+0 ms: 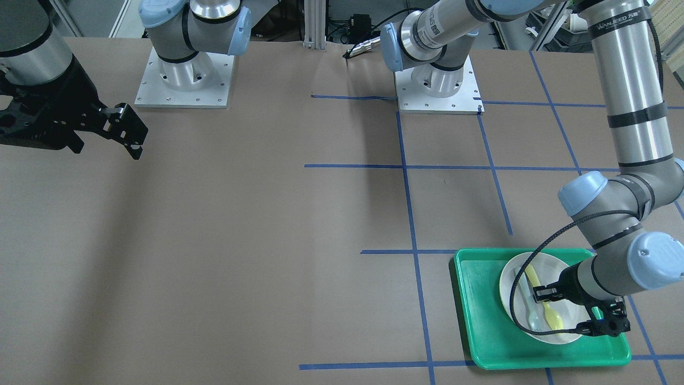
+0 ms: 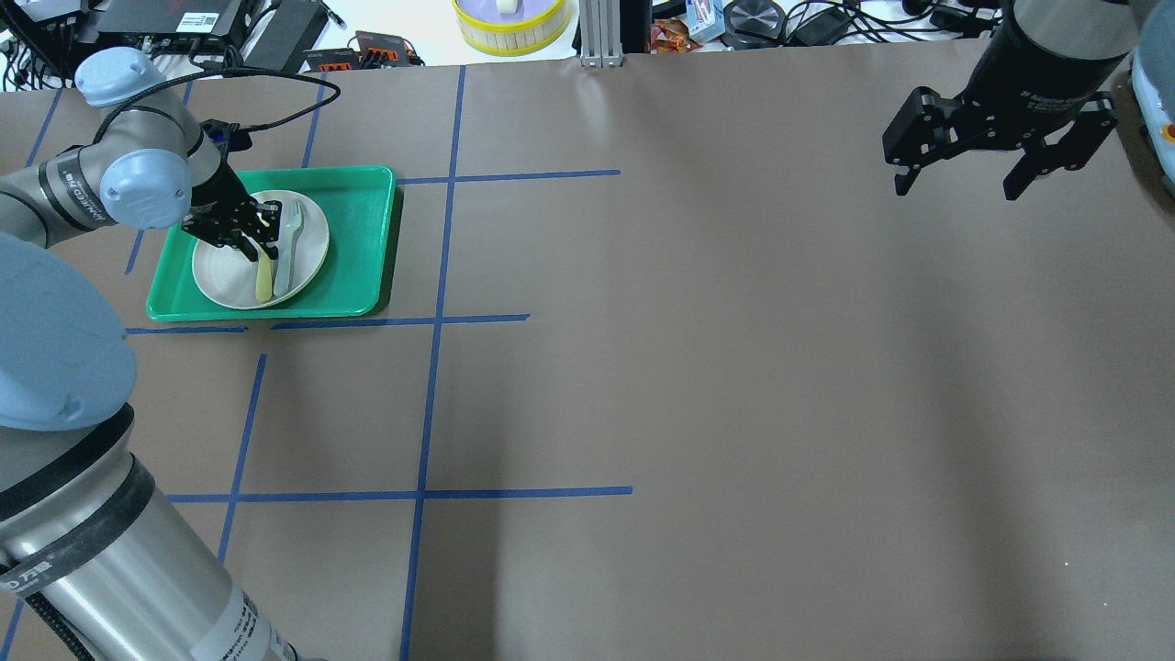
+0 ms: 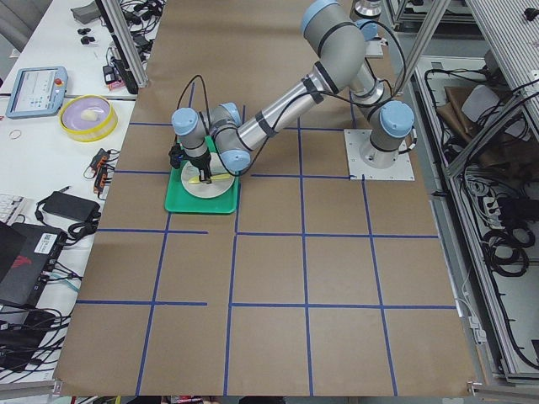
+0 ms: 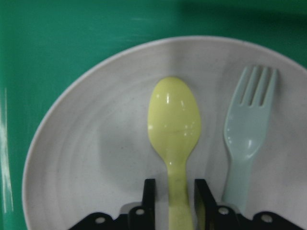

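Observation:
A green tray on the right of the front view holds a white plate with a yellow spoon and a pale blue-green fork. My gripper is down at the plate, its fingers open on either side of the spoon's handle, with a visible gap at each side in the left wrist view. The spoon and fork lie side by side on the plate, the fork to the right in that view. In the other views the arm partly hides the plate.
A second black gripper hangs at the top right of the top view. The taped tabletop is clear around the tray. Cables, devices and a yellow container are off the table's edge.

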